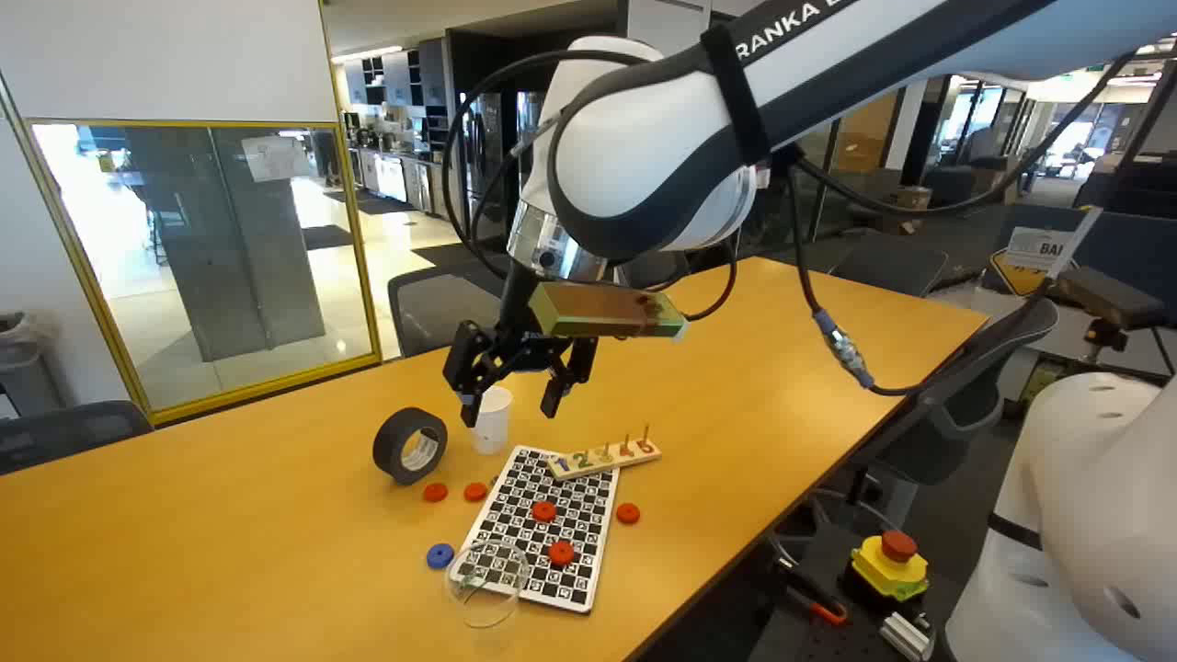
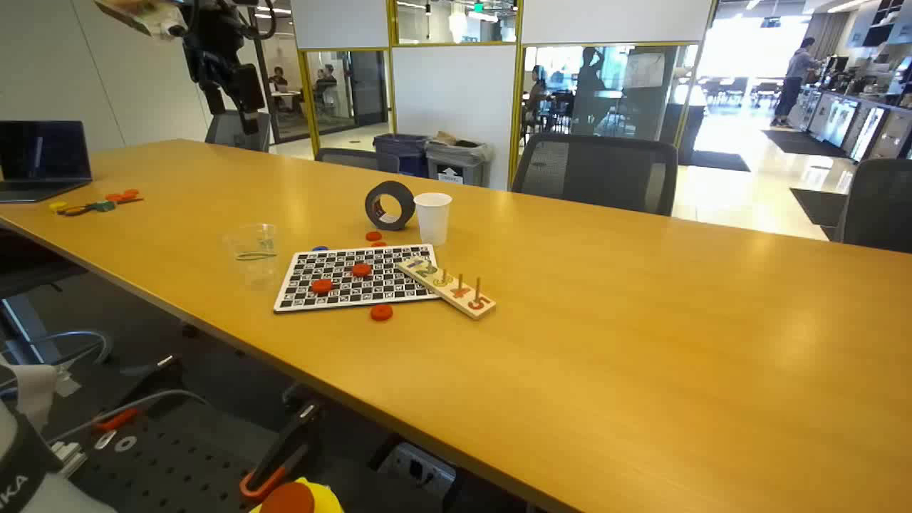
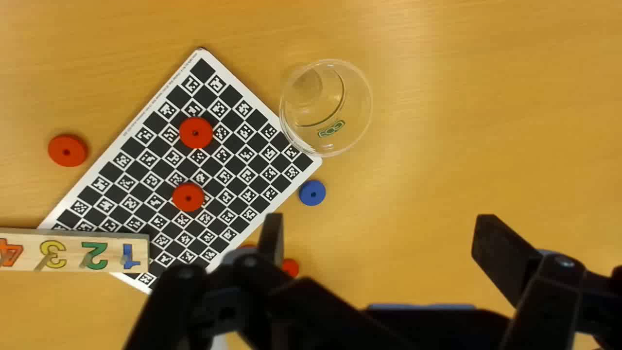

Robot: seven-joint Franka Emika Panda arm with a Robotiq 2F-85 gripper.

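High over the table, my gripper is open and holds nothing. A black-and-white patterned board [image 3: 233,125] lies flat below it, with two red rings [image 3: 196,132] resting on top. One blue ring [image 3: 312,192] sits on the bare wood beside the board. Other red rings [image 1: 628,513] lie off the board, and one of them [image 3: 290,267] is partly behind a finger in the wrist view. Across one side of the board rests a wooden strip [image 2: 479,307] with coloured numbers and upright pegs. A clear cup [image 3: 356,119] stands at the board's corner.
A white cup [image 2: 433,219] and a black tape roll [image 2: 384,219] stand close together behind the board. Toward the far end are a laptop [image 2: 43,158] and small coloured items [image 2: 104,205]. Much of the tabletop [image 2: 684,342] is clear.
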